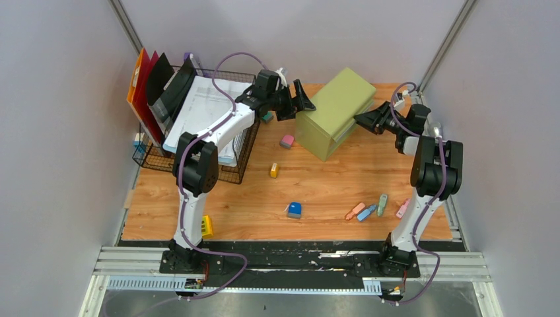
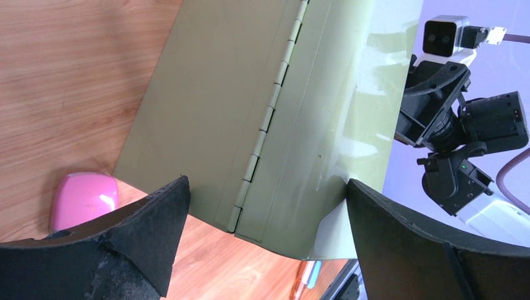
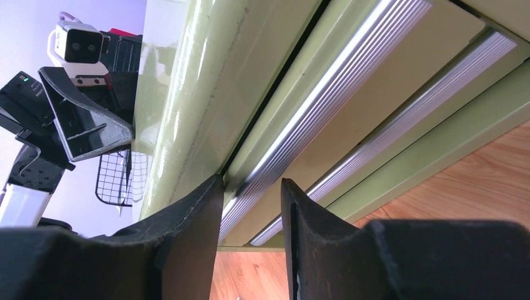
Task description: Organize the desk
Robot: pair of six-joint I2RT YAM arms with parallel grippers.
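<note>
A large green metal tool chest point(image 1: 333, 109) stands at the back right of the desk, its hinged lid in the left wrist view and metal strips along its drawers in the right wrist view. My left gripper is open at the tool chest's left end, its fingers either side of the lid's lower edge. My right gripper is at the tool chest's right side, part open, fingertips against the green lid and metal strip; whether anything is held between them is unclear.
A wire tray point(image 1: 241, 165) with papers and folders fills the left. Small blocks, pink point(image 1: 286, 140), yellow point(image 1: 274, 170) and blue point(image 1: 294, 211), and several markers point(image 1: 366, 212) lie across the middle and front. The centre is mostly clear.
</note>
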